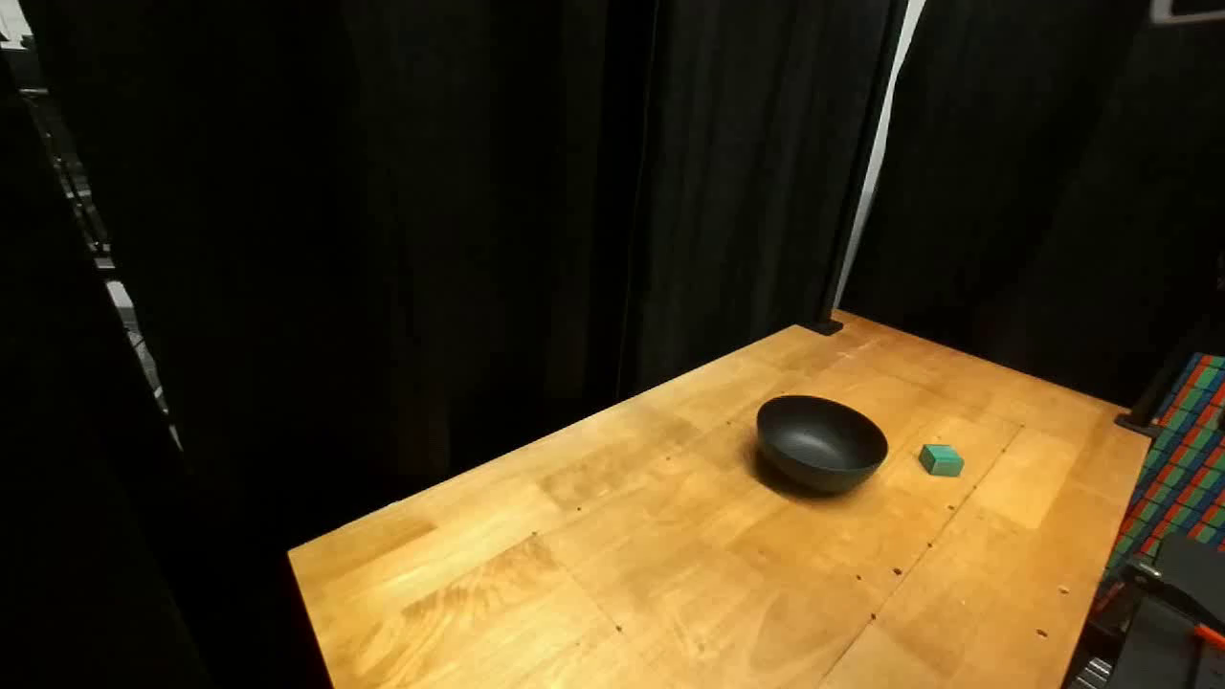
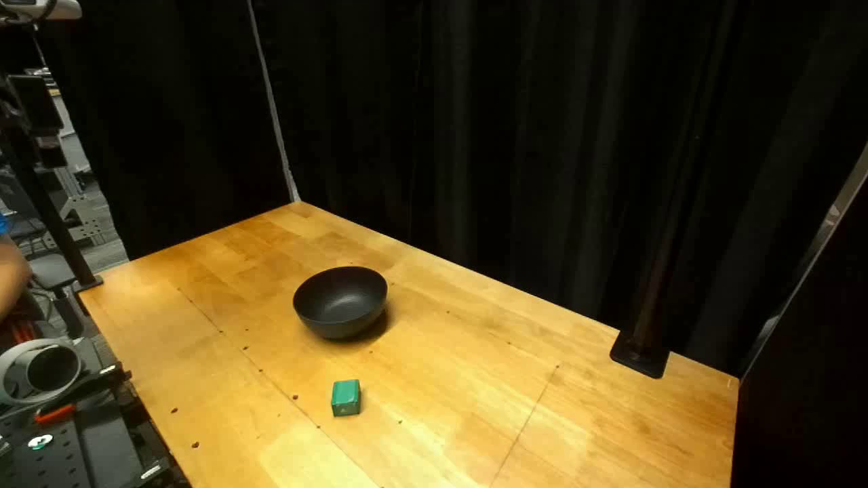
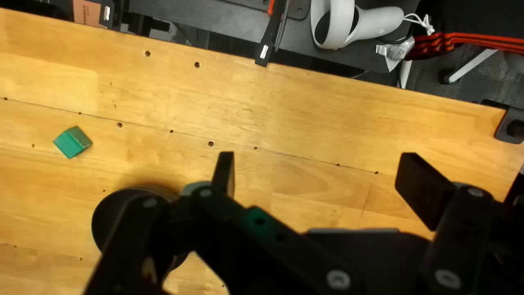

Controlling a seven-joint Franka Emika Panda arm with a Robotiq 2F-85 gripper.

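A small green block rests on the wooden table beside a round black bowl. Exterior view 2 shows the block apart from the bowl, whose visible inside looks empty. Seen from the wrist, the block is at the far left, and the bowl is partly covered by a dark part of the gripper. My gripper is open above the table, its fingers wide apart with only bare wood visible between them. Exterior view 2 shows part of the gripper at the left edge.
Most of the wooden table is bare. Black post bases stand at its edges, one of them a bracket. Along one side, a dark cart carries a white VR controller. Black curtains hang behind the table.
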